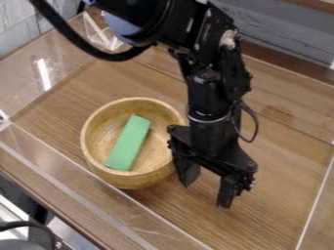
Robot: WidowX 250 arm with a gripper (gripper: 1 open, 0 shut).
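Observation:
My black gripper (pixel 206 181) hangs low over the wooden table, right of a yellow bowl (pixel 104 127). It is open, its two dark fingers apart, with nothing visible between them. Inside the bowl lies a green rectangular block (pixel 127 144), tilted along the bowl's length.
Bare wooden table (pixel 280 195) spreads to the right and in front of the gripper. A transparent edge runs along the lower left, with a black cable at the bottom left corner. A wall stands at the back left.

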